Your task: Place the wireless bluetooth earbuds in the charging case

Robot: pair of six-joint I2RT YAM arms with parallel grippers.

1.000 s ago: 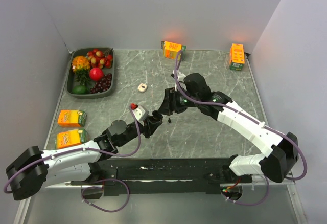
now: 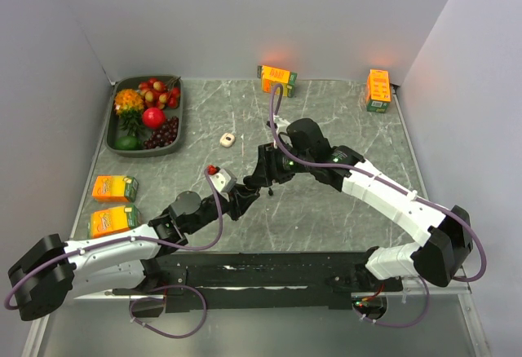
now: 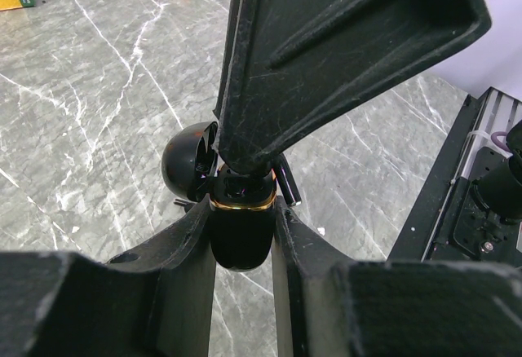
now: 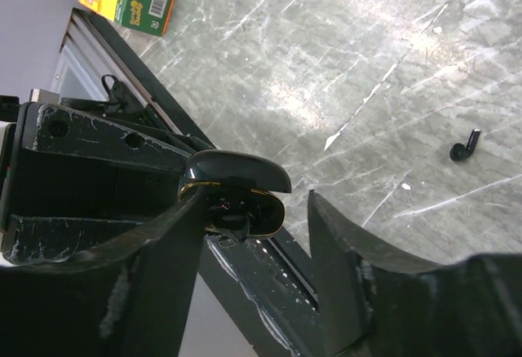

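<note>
The black charging case [image 3: 242, 231] is held by my left gripper [image 2: 249, 193], shut on it, with its lid [image 4: 235, 169] raised. A dark earbud [image 4: 233, 222] appears seated in the case, partly hidden by my right gripper's blurred fingers. My right gripper [image 2: 265, 167] hangs right over the case, part open; whether anything is between its fingertips I cannot tell. A second black earbud [image 4: 462, 150] lies alone on the marble table, to the right in the right wrist view.
A fruit tray [image 2: 141, 147] stands at the back left. Orange boxes [image 2: 115, 188] sit at the left and along the back [image 2: 378, 90]. A small white object [image 2: 227, 139] and a red one [image 2: 212, 169] lie on the table, whose right part is clear.
My left gripper stays in place.
</note>
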